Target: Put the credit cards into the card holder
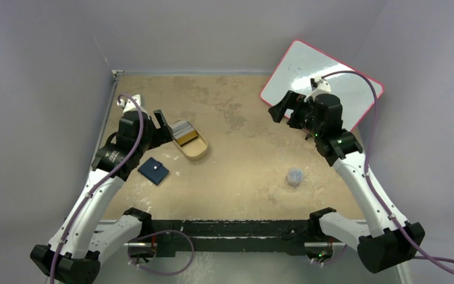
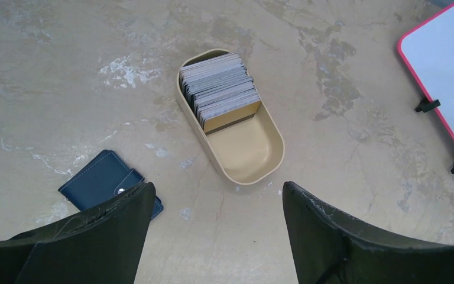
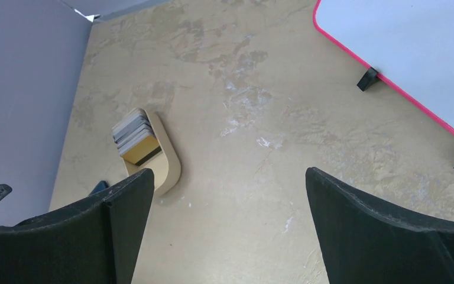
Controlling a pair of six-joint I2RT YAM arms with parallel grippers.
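Note:
A stack of cards (image 2: 220,83) stands on edge in one end of a beige oval tray (image 2: 254,155); the tray's other end is empty. Beside it on the table lies a dark blue card holder (image 2: 103,177), its snapped strap closed over it. My left gripper is open above the table, both fingers apart and nothing between them. Off to the right, my right gripper also stands open and empty, well away from the tray. In the right wrist view the card holder (image 3: 99,187) is mostly hidden behind a finger.
A white board with a pink rim (image 1: 325,71) rests at the back right, close to the right arm. A small clear round container (image 1: 294,176) sits at the front right. The table's middle (image 1: 242,154) is bare.

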